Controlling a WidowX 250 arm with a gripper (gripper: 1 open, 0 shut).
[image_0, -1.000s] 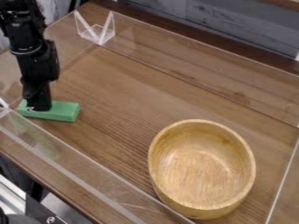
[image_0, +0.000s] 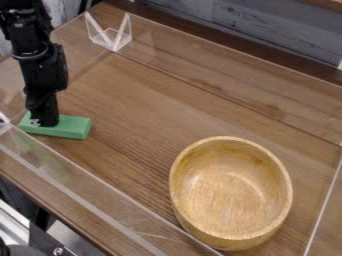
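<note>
My black gripper (image_0: 40, 112) reaches down at the left edge of the camera view, its tip on or just over a flat green block (image_0: 70, 127) lying on the wooden table. The gripper appears shut; whether anything is between its fingers is hidden.
A round wooden bowl (image_0: 230, 195) stands at the lower right. A clear plastic holder (image_0: 110, 30) sits at the upper left. A clear panel runs along the lower left. The middle of the table (image_0: 187, 90) is bare.
The arm has shifted very slightly; the green block looks unmoved.
</note>
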